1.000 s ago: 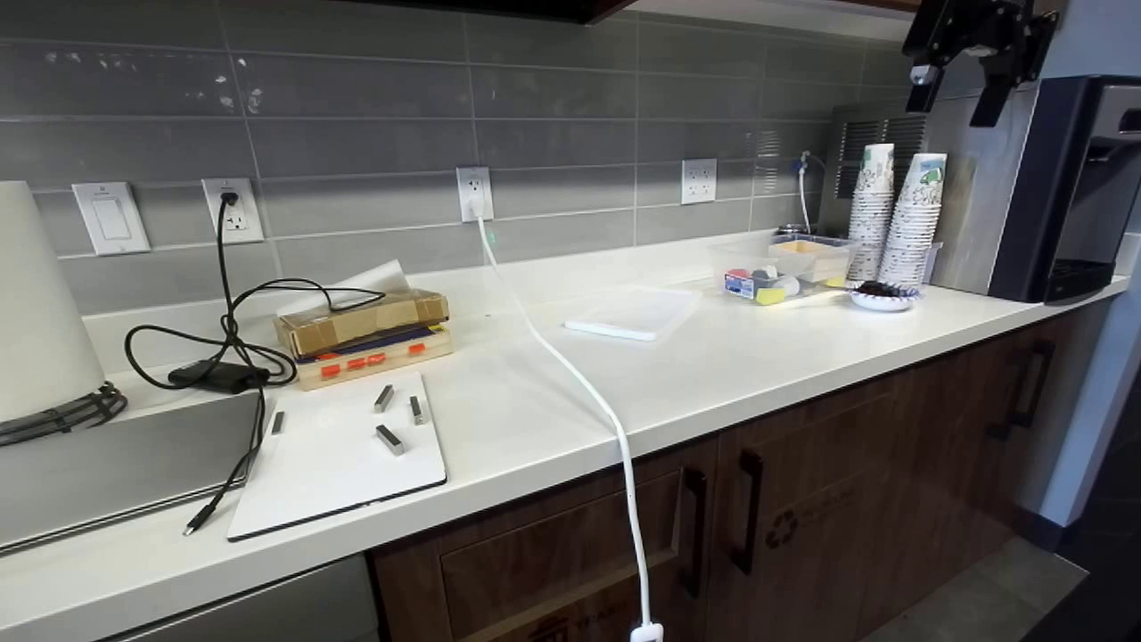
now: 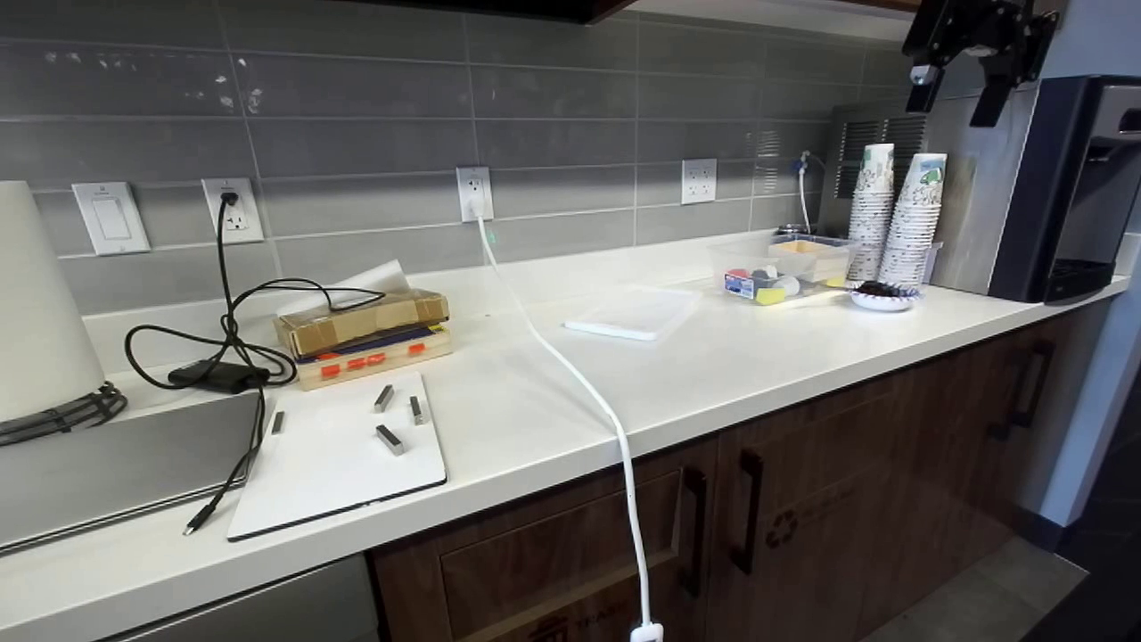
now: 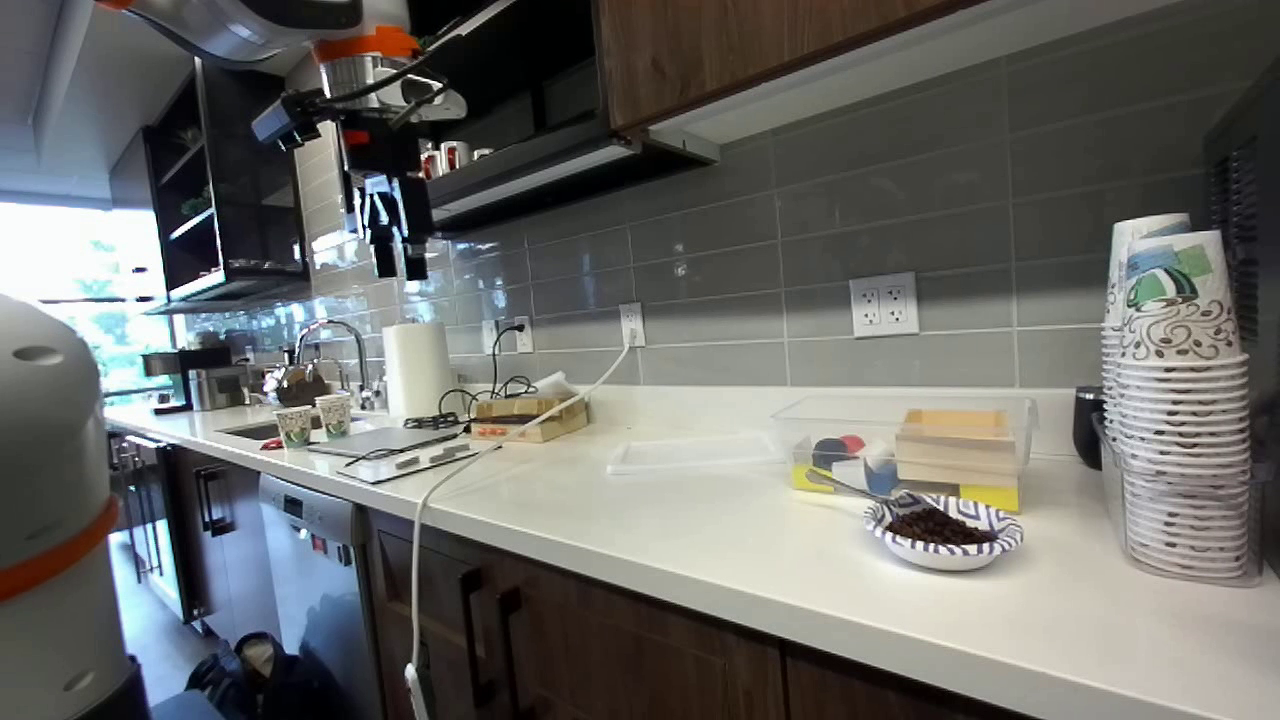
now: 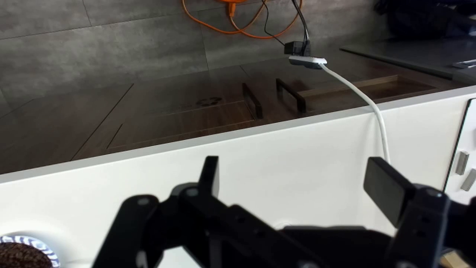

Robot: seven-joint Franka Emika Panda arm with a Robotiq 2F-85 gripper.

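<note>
My gripper is open, its two black fingers wide apart with nothing between them. In exterior view 2 the gripper (image 3: 399, 264) hangs high above the counter, fingertips down; exterior view 1 has the gripper (image 2: 955, 102) at the top right corner. Coffee-brown bits fill a patterned paper bowl (image 3: 942, 554), with a spoon (image 3: 846, 484) leaning over its rim. Behind it stands a clear plastic bin (image 3: 908, 422) holding wooden blocks and small items. A white translucent lid (image 2: 631, 314) lies flat at mid-counter. Several small metal bars (image 2: 390, 439) rest on a white board (image 2: 332, 481).
A white power cord (image 2: 578, 374) crosses the counter and hangs over its front edge. Tall stacks of paper cups (image 3: 1182, 480) stand at one end. Boxes (image 2: 364, 332), a black cable (image 2: 225, 321) and a paper towel roll (image 2: 43, 300) crowd the other. The front middle is mostly clear.
</note>
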